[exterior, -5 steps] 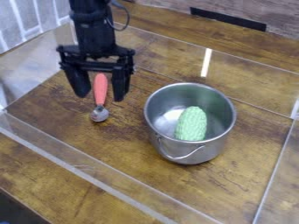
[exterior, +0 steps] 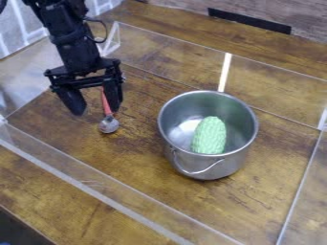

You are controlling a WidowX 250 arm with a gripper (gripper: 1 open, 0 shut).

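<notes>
My black gripper (exterior: 92,96) hangs at the left of the camera view, open, low over the wooden table, beside and partly in front of a red-handled utensil (exterior: 107,110) with a round silver end. A grey metal pot (exterior: 230,163) with a wire handle stands at the right, holding a pale green oval object (exterior: 208,136).
The table (exterior: 115,191) is bare in the foreground and at the back. Clear strips or panels cross it at the left and right edges. A short white strip lies behind the pot.
My gripper has moved away from the camera's near side, down and to the left, now covering more of the red handle. The pot and its contents have not moved.
</notes>
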